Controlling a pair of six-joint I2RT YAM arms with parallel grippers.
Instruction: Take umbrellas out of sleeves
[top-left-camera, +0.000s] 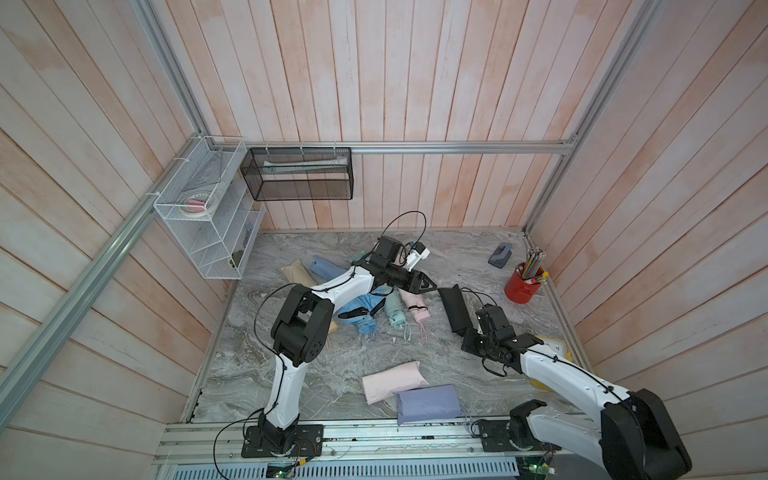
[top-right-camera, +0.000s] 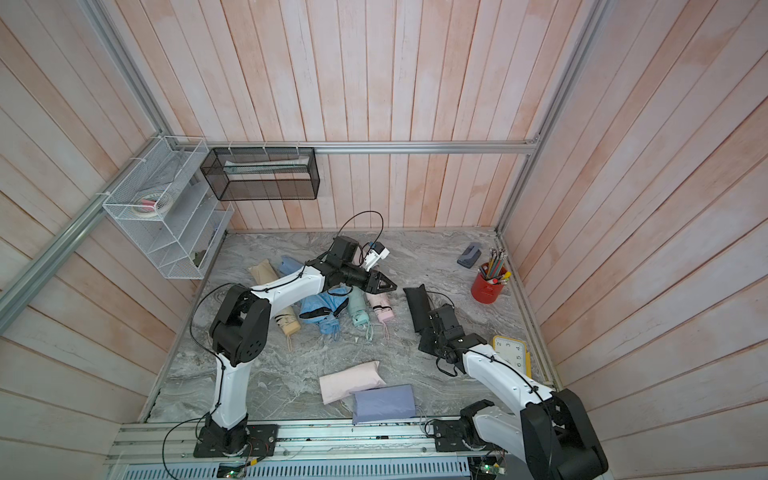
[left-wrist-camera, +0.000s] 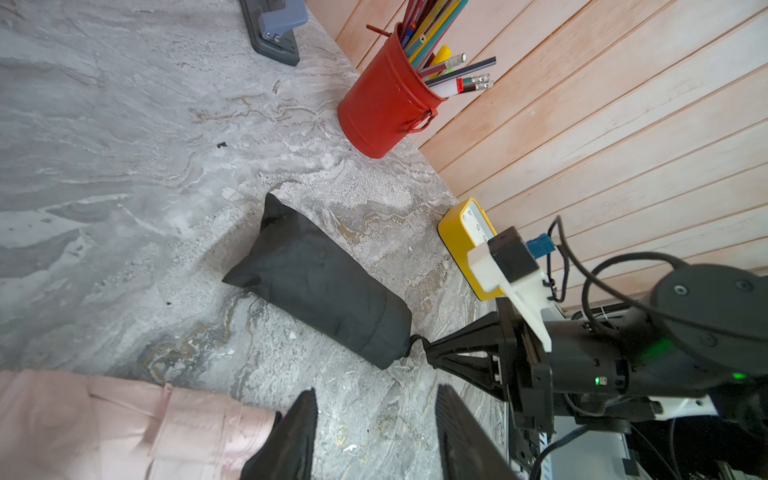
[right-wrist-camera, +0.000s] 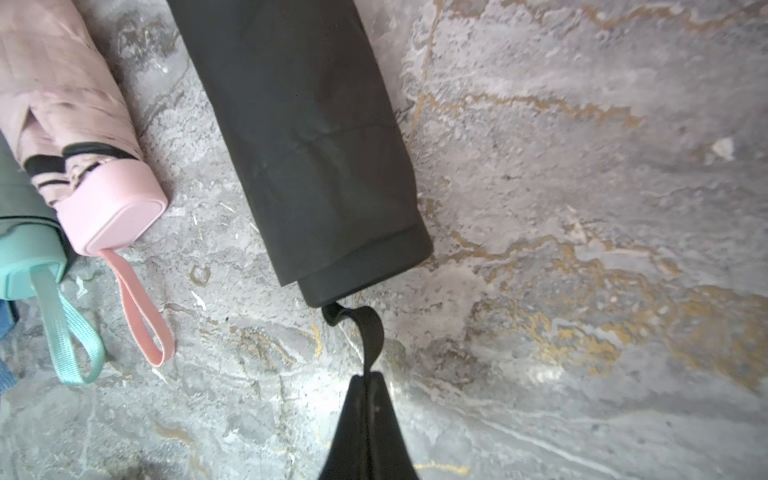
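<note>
The black umbrella (right-wrist-camera: 320, 152) lies in its black sleeve on the marble table, its handle end poking a little out of the sleeve. My right gripper is shut on the black wrist strap (right-wrist-camera: 370, 332) at that end; the strap runs into its fingertips. In the left wrist view the sleeve's far end (left-wrist-camera: 276, 232) spreads flat and wide. My left gripper is open with nothing between its fingers, above the table to the left of the black umbrella. Beneath the left arm lie a pink umbrella (top-left-camera: 414, 304), a mint umbrella (top-left-camera: 395, 310) and a blue umbrella (top-left-camera: 360, 316).
A pink sleeve (top-left-camera: 393, 381) and a grey-blue sleeve (top-left-camera: 429, 403) lie flat at the front. To the right stand a red pencil bucket (top-left-camera: 521, 288), a hole punch (top-left-camera: 500, 254) and a yellow device (left-wrist-camera: 468, 240). Bare table surrounds the black umbrella's right side.
</note>
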